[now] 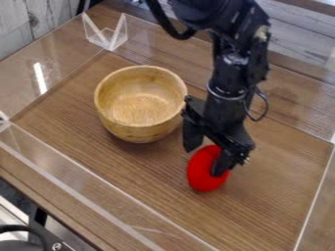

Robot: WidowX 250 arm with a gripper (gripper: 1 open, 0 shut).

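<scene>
The black arm reaches down from the top centre to my gripper [213, 140], which stands open over a red oval object [209, 172] on the wooden table [92, 186]. The far fingertip is at or just over the top of the red object; whether it touches, I cannot tell. A tan bowl [140, 86] sits to the left, beside the gripper.
A clear angular plastic piece [108, 31] lies at the back left. Black cable shows at the bottom left corner. The table's left, right and front areas are mostly clear.
</scene>
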